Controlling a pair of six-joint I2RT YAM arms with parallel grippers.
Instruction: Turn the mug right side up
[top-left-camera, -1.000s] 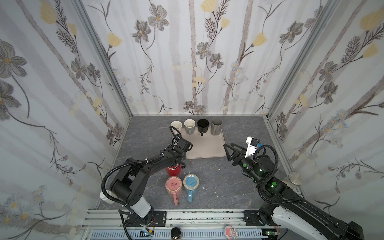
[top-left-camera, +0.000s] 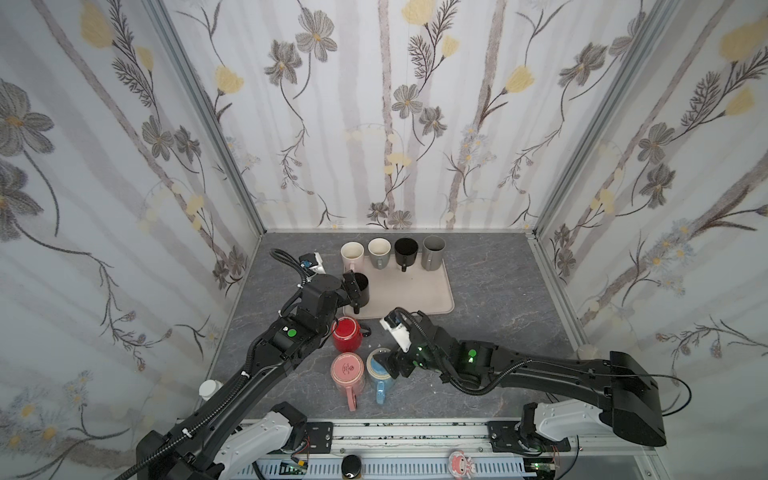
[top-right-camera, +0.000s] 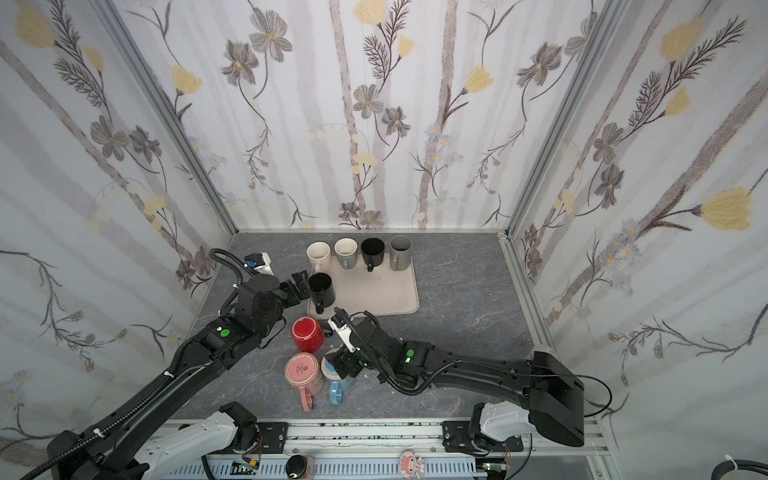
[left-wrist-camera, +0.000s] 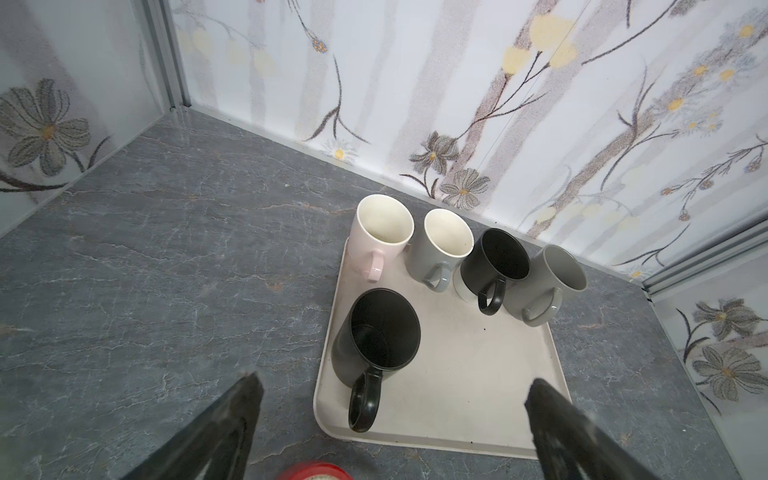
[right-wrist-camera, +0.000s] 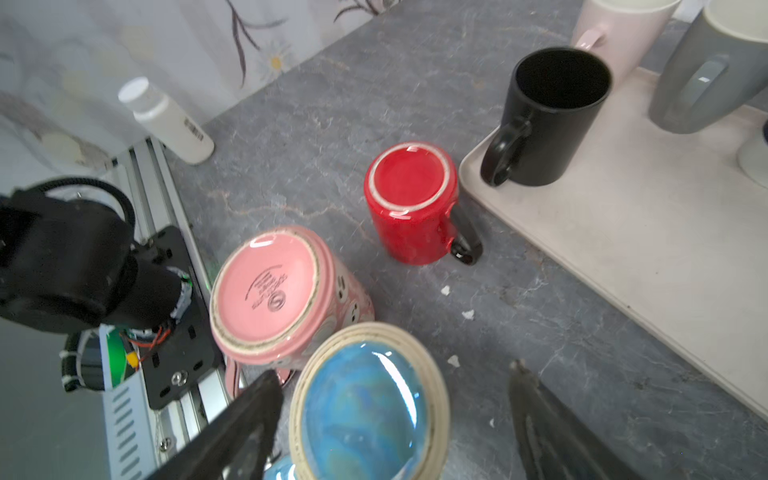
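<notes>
Three mugs stand upside down on the grey table: a red mug (right-wrist-camera: 412, 204) with a black handle, a pink mug (right-wrist-camera: 276, 296) and a blue mug (right-wrist-camera: 364, 412). My right gripper is open above the blue mug, whose base shows between its blurred fingers, with no grip on it. A black mug (left-wrist-camera: 376, 340) stands upright at the near left corner of the beige tray (left-wrist-camera: 472, 400). My left gripper hangs open and empty, back from the black mug and to its left in the top views.
Along the tray's far edge stand a light pink mug (left-wrist-camera: 381, 232), a grey-blue mug (left-wrist-camera: 438, 248), a black-and-white mug (left-wrist-camera: 493, 268) and a grey mug (left-wrist-camera: 547, 284), all upright. The tray's middle and right are bare. A white bottle (right-wrist-camera: 165, 120) stands at the left edge.
My left gripper has backed away up and left from the black mug. My right gripper has swung left and down from the tray's right side to the blue mug.
</notes>
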